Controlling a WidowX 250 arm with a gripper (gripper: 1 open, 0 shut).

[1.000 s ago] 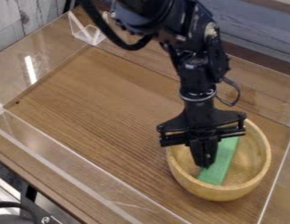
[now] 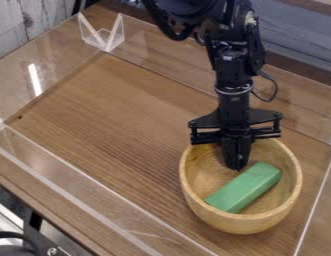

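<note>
My black gripper point(image 2: 236, 150) is lowered over the back part of a cream bowl point(image 2: 199, 190), its fingertips pointing down inside the rim and shut, with nothing visible between them. A green block point(image 2: 245, 189) lies tilted diagonally in the front right part of the bowl, in front of the fingertips.
The wooden table point(image 2: 94, 120) is clear to the left of the bowl. A clear plastic object point(image 2: 105, 31) stands at the far back left. The table edges run along the left side and the back right.
My gripper has moved back and up, away from the bowl's front. The green block shows more fully, lower in view.
</note>
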